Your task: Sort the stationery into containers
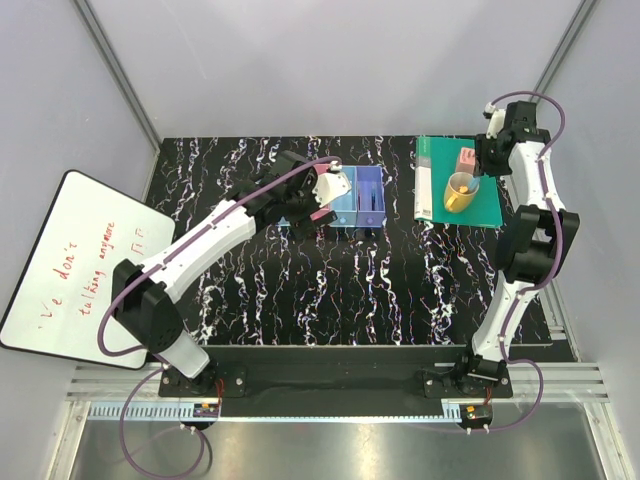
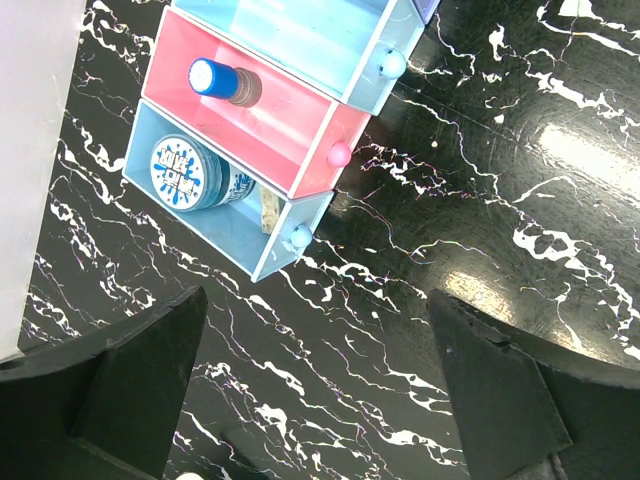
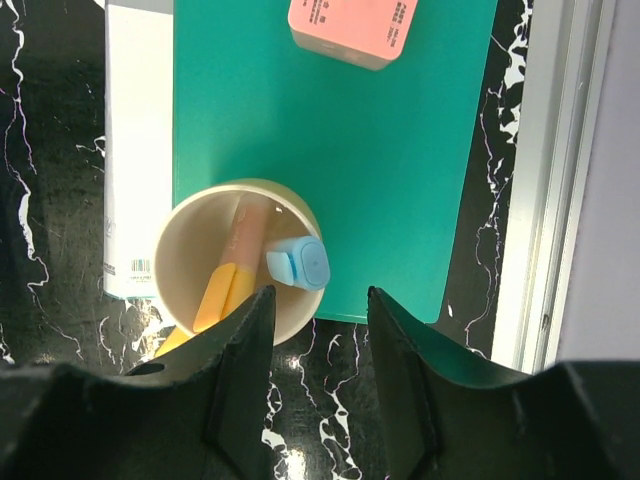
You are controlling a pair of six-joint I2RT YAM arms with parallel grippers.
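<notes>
A yellow mug (image 3: 176,232) stands on the green mat in the right wrist view, holding a stick with a yellow end (image 3: 240,265) and a light-blue-capped item (image 3: 312,263). My right gripper is over the mug's right edge, its fingers apart with nothing between them. The left gripper is open above bare table, beside the bins. A pink bin (image 2: 270,120) holds a blue-capped bottle (image 2: 224,82). In the pale blue bin (image 2: 290,255) lie a round tub (image 2: 180,172) and a small beige block (image 2: 270,208). Another light blue bin (image 2: 300,35) shows an empty floor.
A purple bin (image 1: 370,196) with dark thin items closes the row. A pink box (image 3: 360,25) sits on the green mat (image 3: 400,150), beside a white strip-like box (image 3: 138,150). Along the right runs a metal rail (image 3: 555,180). The middle of the table is clear.
</notes>
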